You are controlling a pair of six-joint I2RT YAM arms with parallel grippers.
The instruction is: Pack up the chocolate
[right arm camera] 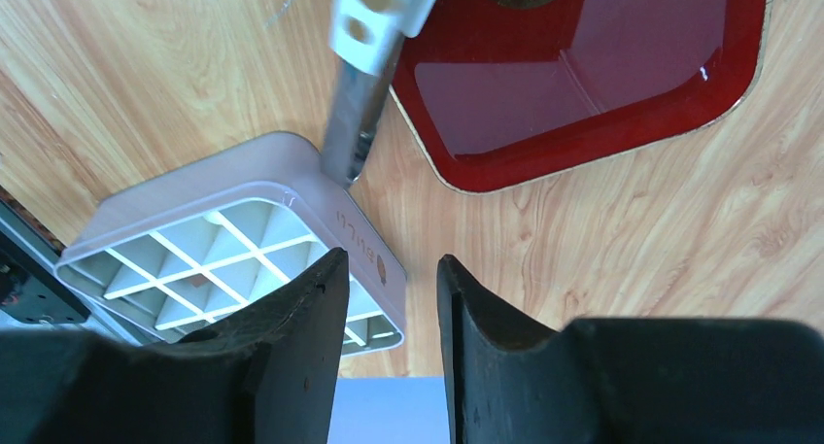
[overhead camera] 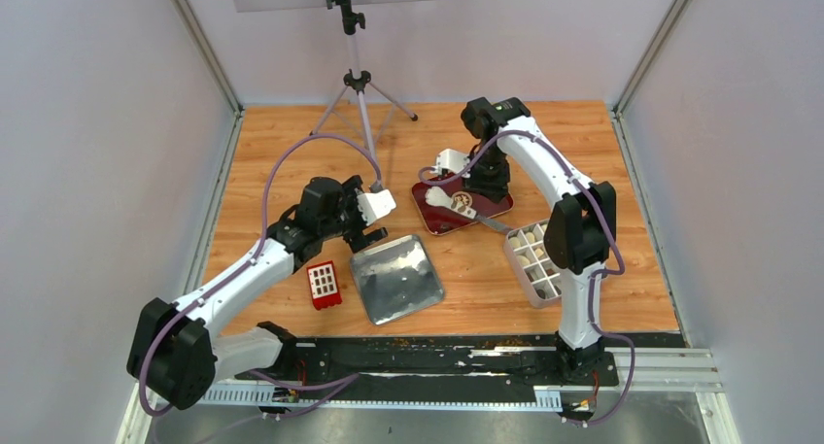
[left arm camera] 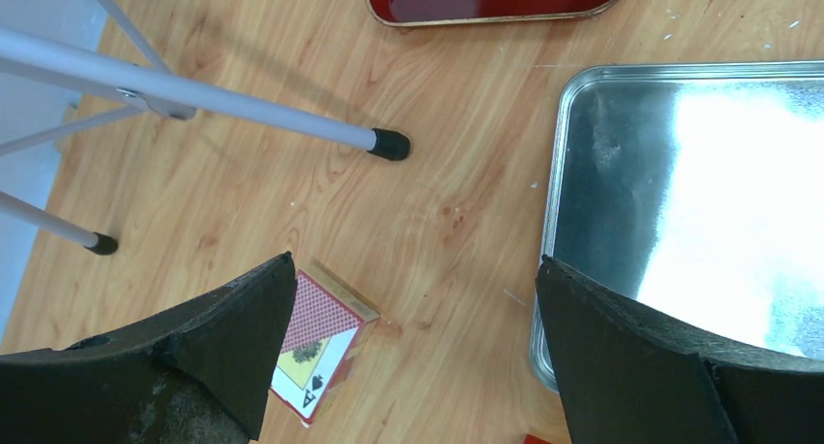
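Note:
A dark red tray (overhead camera: 449, 221) lies at the back centre, with a pair of white-tipped metal tongs (right arm camera: 358, 114) across it, slanting toward the light compartment box (overhead camera: 530, 279) on the right, which holds pale pieces. My right gripper is above the red tray and box, fingers parted, with nothing visible between them. My left gripper stands open and empty left of the red tray, over bare wood near the metal tray (overhead camera: 396, 279) and a playing-card box (left arm camera: 316, 342).
A small red gridded item (overhead camera: 324, 285) sits left of the metal tray. A tripod (overhead camera: 356, 85) stands at the back, its legs on the table near my left gripper. Bare wood lies at the front and far left.

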